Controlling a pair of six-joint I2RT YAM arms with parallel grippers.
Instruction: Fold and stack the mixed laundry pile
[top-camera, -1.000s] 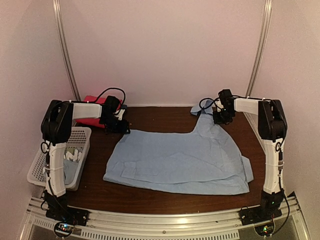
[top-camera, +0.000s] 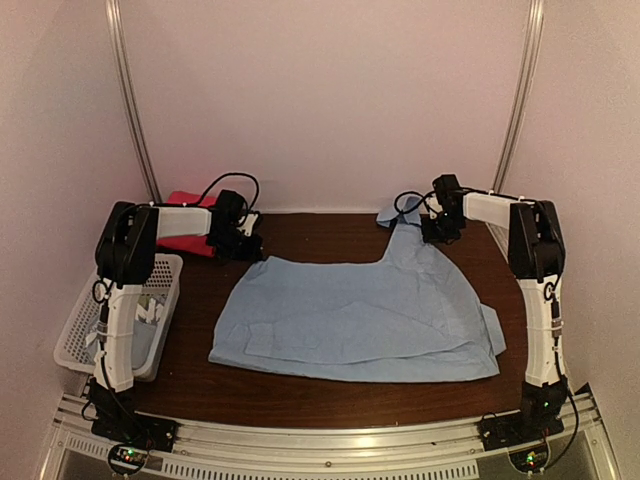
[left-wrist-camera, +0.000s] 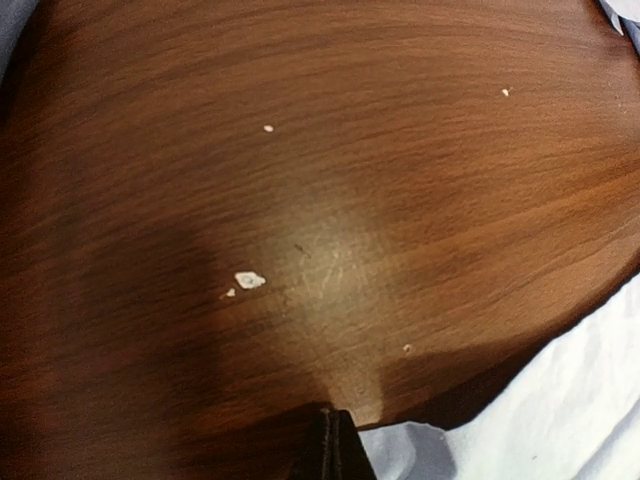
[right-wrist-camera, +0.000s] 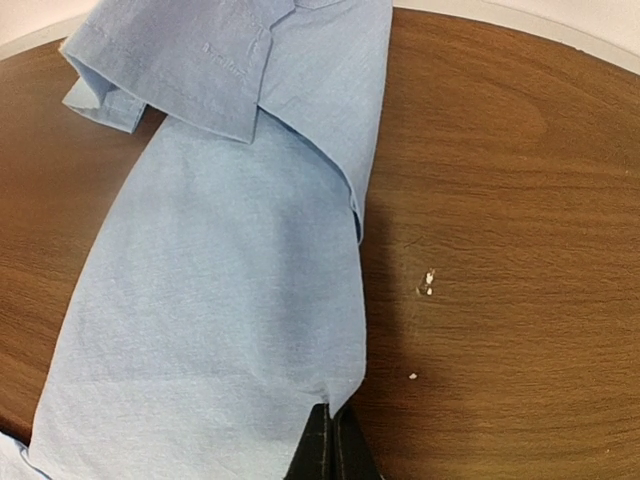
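Observation:
A large light blue shirt (top-camera: 340, 310) lies spread over the middle of the table, with a folded-over part of it at the back right. My right gripper is shut on the right side edge of this cloth, which puckers at the fingertips. On the left, my left gripper is shut at the shirt's upper left corner. The cloth (left-wrist-camera: 405, 445) there runs up to the side of the fingertips from the right. The part between the left fingers is too small to show.
A red folded cloth (top-camera: 187, 243) lies at the back left behind the left arm. A white basket (top-camera: 75, 335) with some laundry inside stands at the front left. Bare table (top-camera: 320, 240) shows along the back and in a strip at the front.
The left gripper has shifted slightly right. My right gripper, still shut on the cloth, has moved slightly left.

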